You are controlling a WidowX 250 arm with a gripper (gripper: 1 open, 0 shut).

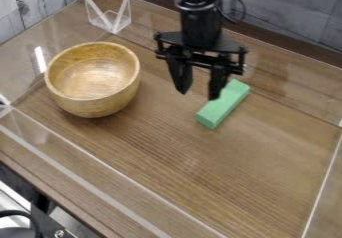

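My gripper (199, 74) hangs over the middle of the table, open, its two dark fingers pointing down above and to the left of a green rectangular block (223, 104). The block lies flat on the wooden table. A pale wooden bowl (92, 90) sits to the left of the gripper, and it looks empty.
The wooden table (187, 182) is clear in the front and on the right. A small clear plastic stand (110, 16) stands at the back left. Dark cables show at the lower left corner, off the table edge.
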